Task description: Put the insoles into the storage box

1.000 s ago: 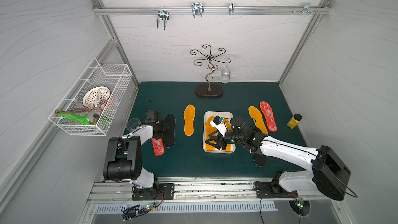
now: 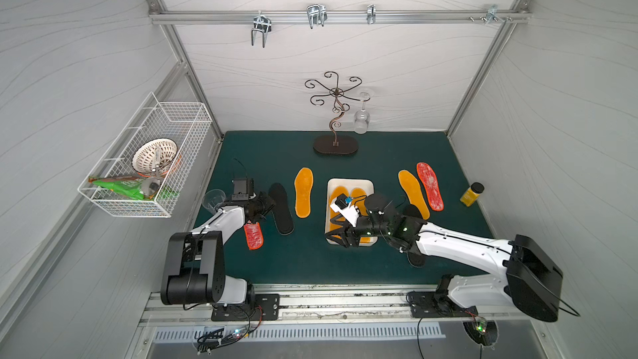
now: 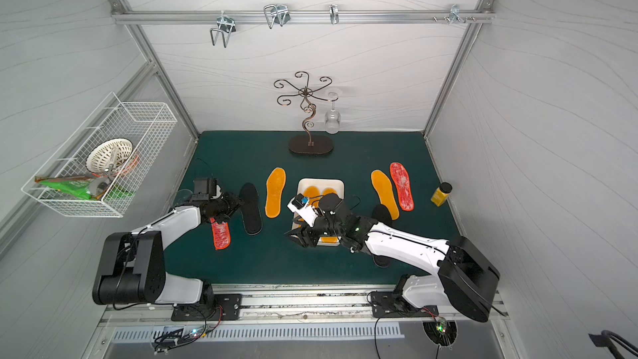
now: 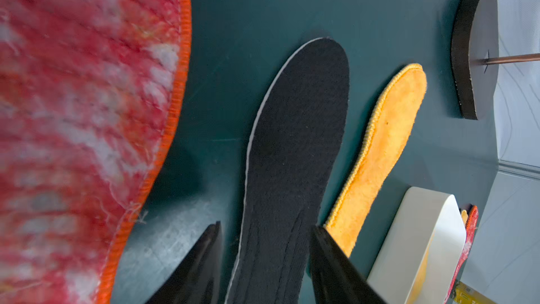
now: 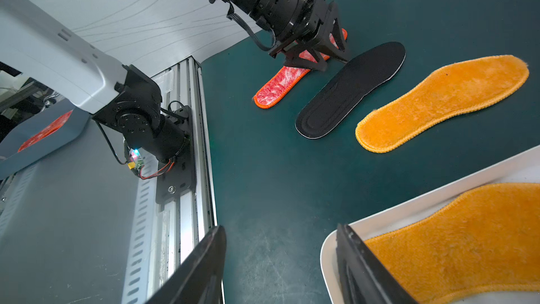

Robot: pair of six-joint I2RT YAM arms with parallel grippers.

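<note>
My left gripper stands open just above a black insole (image 4: 292, 129), with a red insole (image 4: 84, 107) beside it and a yellow insole (image 4: 377, 152) to the right. My right gripper is open at the near-left edge of the white storage box (image 5: 405, 214), in which orange-yellow insoles (image 5: 461, 247) lie. On the right of the table are another yellow insole (image 2: 410, 186), a red insole (image 2: 430, 189) and a black insole (image 2: 416, 259), partly hidden by the right arm.
A metal stand (image 2: 335, 146) with a hanging glass stands at the back. A yellow bottle (image 2: 472, 194) is at the right, a wire basket (image 2: 146, 206) on the left wall. Free table surface lies in front of the left insoles.
The left arm has shifted slightly, and the black insole beside it now lies a little more to the right and tilted. The right gripper has moved slightly leftward and toward the front.
</note>
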